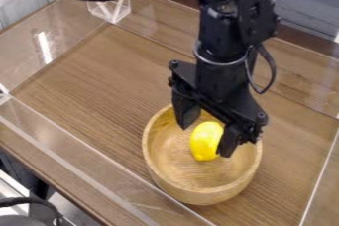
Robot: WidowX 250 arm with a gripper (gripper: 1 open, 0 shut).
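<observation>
A wooden bowl (199, 180) sits near the front of the worktop, with a yellow rounded object (205, 141) inside it. My black gripper (207, 123) is over the bowl, its fingers open on either side above the yellow object. The gripper hides part of the bowl's back rim and some of the object.
The wooden worktop (93, 91) is mostly clear to the left and behind. A clear container (109, 4) stands at the back left. Transparent side panels and edges border the surface.
</observation>
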